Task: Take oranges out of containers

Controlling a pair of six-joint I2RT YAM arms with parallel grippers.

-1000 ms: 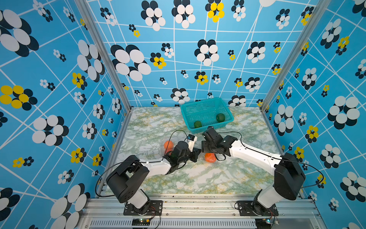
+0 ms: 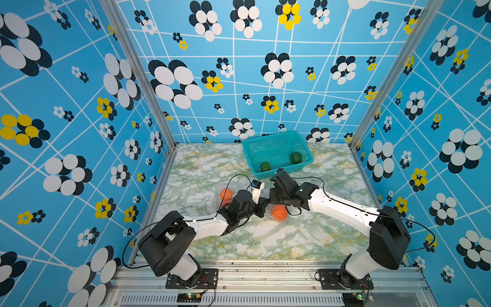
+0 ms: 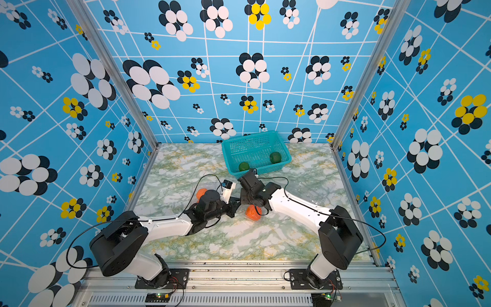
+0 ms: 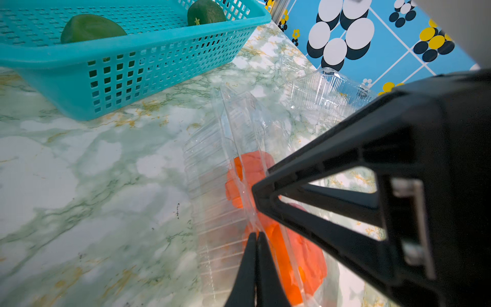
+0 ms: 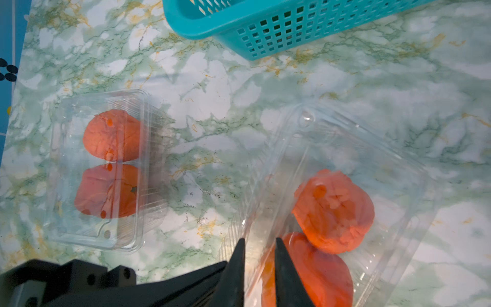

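A clear plastic container with orange fruits inside lies beneath my two grippers. My left gripper is shut, its tips by the container's near edge; whether the thin plastic is pinched cannot be made out. My right gripper is narrowly open over the container's left side, its two tips apart, with the clear edge running near the gap. In the left wrist view its black fingers reach across the container's rim. A second closed clear container with two oranges stands to the left.
A teal basket with two green fruits stands at the back. Another clear, empty-looking container lies to the right. Both grippers nearly touch in the middle; the table's front is free.
The orange under my right gripper has shifted slightly left, and that gripper has moved a little left towards the left one. The left gripper has hardly moved.
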